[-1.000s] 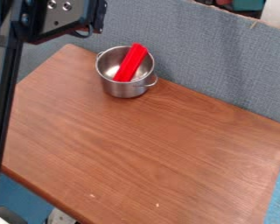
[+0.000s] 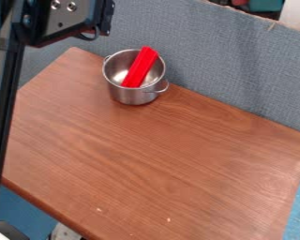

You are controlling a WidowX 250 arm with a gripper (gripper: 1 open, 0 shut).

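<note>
A steel pot point(image 2: 134, 93) with two side handles stands toward the back left of the wooden table. A red elongated object point(image 2: 142, 66) rests inside it at a slant, its upper end above the rim. The black robot arm point(image 2: 63, 19) reaches in from the upper left, high in the view; its gripper's fingers cannot be made out.
The wooden table point(image 2: 165, 169) is clear across its front and right. A grey padded wall point(image 2: 228, 66) runs behind it. A light blue strip point(image 2: 296, 211) lies at the right edge, and a blue surface shows below the table's left edge.
</note>
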